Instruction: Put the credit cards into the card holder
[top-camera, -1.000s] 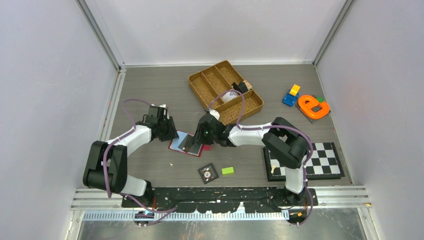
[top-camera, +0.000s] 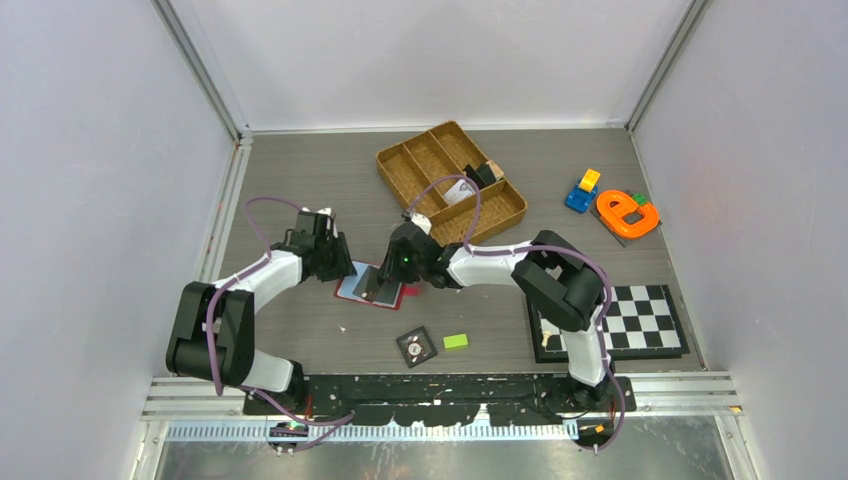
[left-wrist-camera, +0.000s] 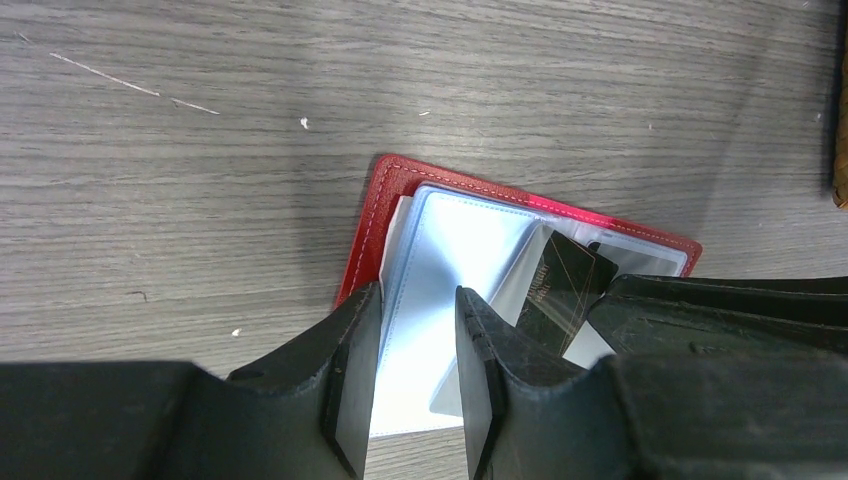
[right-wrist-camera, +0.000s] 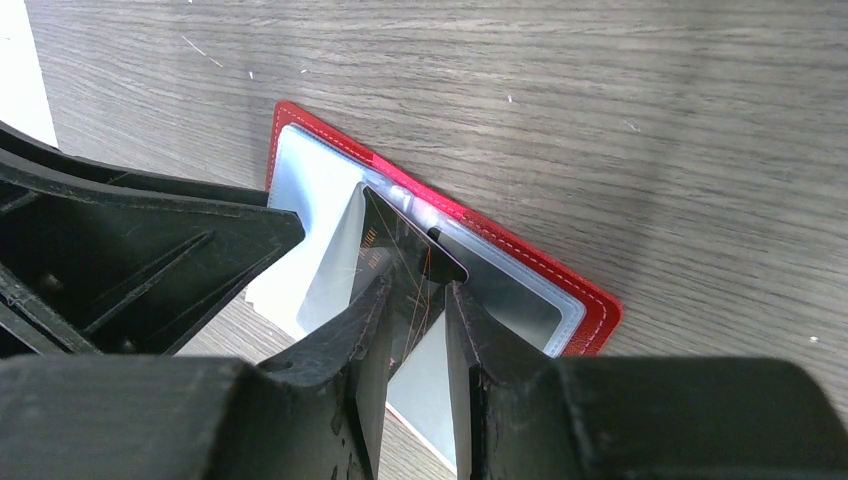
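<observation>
The red card holder (left-wrist-camera: 400, 175) lies open on the table, its clear sleeves (left-wrist-camera: 450, 240) showing. A dark card (right-wrist-camera: 400, 250) (left-wrist-camera: 560, 285) sits slanted on the sleeves. My left gripper is part open at the holder's left edge, a fingertip against the sleeve edges. My right gripper is part open over the dark card, fingertips at it; whether it grips the card is unclear. The right gripper's body also reaches into the left wrist view.
A wicker tray (top-camera: 408, 175) with items stands behind the right arm. A black square object (top-camera: 416, 347), a green block (top-camera: 455, 341), a chessboard (top-camera: 640, 320) and toys (top-camera: 625, 213) lie around.
My right gripper and arm have shifted slightly left over the card holder. The left arm looks unchanged.
</observation>
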